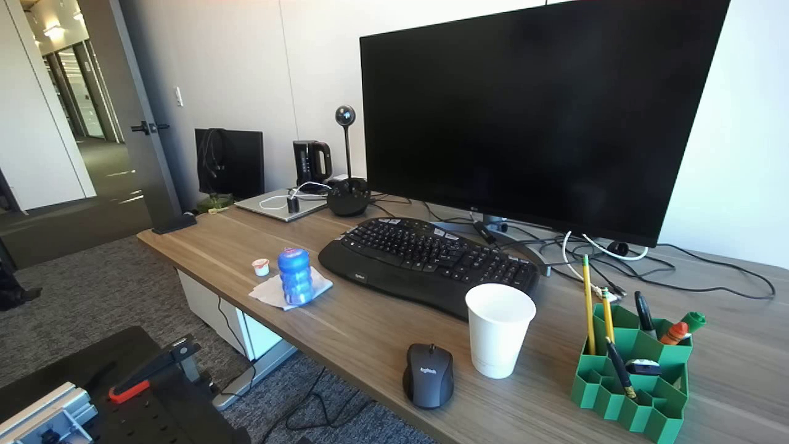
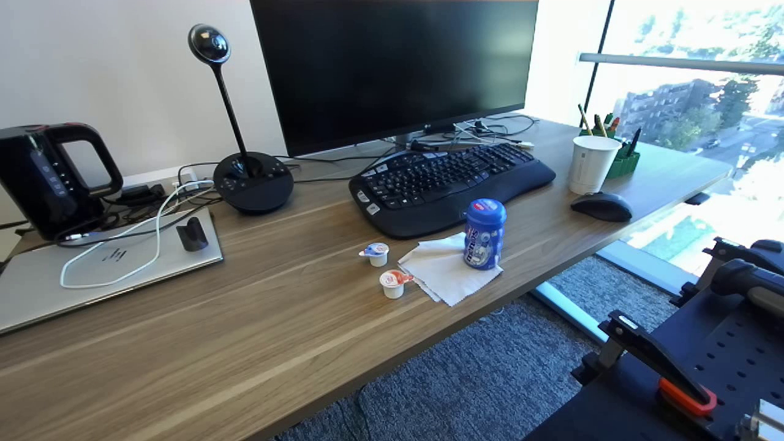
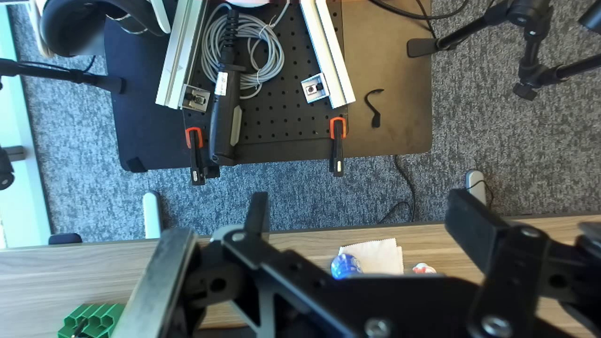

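In the wrist view my gripper stands open high over the desk's front edge, its two dark fingers wide apart and nothing between them. Neither exterior view shows the gripper. A blue gum bottle (image 2: 484, 234) is upright on a white napkin (image 2: 441, 273). Two small creamer cups, one with a blue-marked lid (image 2: 376, 254) and one with a red-marked lid (image 2: 394, 285), lie left of the napkin in exterior view 2. The white paper cup (image 1: 499, 329) stands upright behind the black mouse (image 1: 429, 375). My gripper's body covers part of the desk in the wrist view.
A black keyboard (image 1: 425, 259) lies before the large monitor (image 1: 532, 111). The green pen holder (image 1: 632, 370) is at the right. At the other end are a webcam stand (image 2: 253, 180), a laptop (image 2: 110, 264) and a kettle (image 2: 48, 180). Bare desk extends left of the creamers.
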